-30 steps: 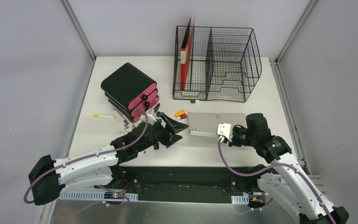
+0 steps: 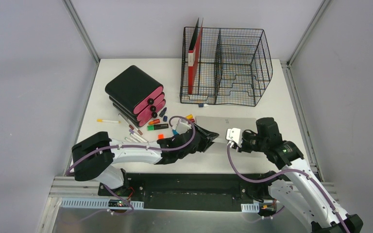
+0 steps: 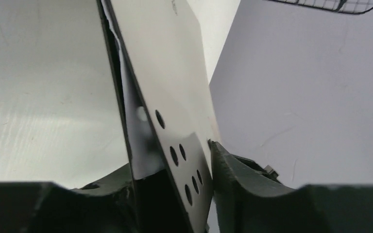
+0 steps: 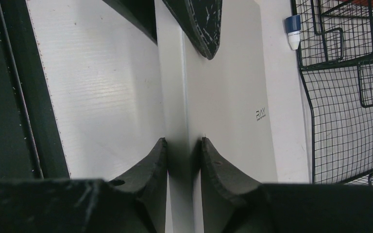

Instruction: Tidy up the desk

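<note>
A grey file folder marked RAY (image 4: 233, 111) is raised along its near edge at the middle of the desk (image 2: 284, 107). My right gripper is shut on that edge. My left gripper is at the folder's left part, around its edge, with a side dotted with holes between its fingers; whether they grip it cannot be told. Markers (image 2: 157, 126) lie scattered at the left, beside stacked black-and-pink cases (image 2: 128, 87).
A black wire organizer (image 2: 243, 73) stands at the back, holding a red folder (image 2: 192, 77) in its left compartment. A small blue-capped item (image 4: 293, 26) lies at its front. The desk's far-left corner is taken up by the stacked cases.
My left arm has moved rightward from over the markers to the grey folder's left end. My right arm and the organizer look unchanged.
</note>
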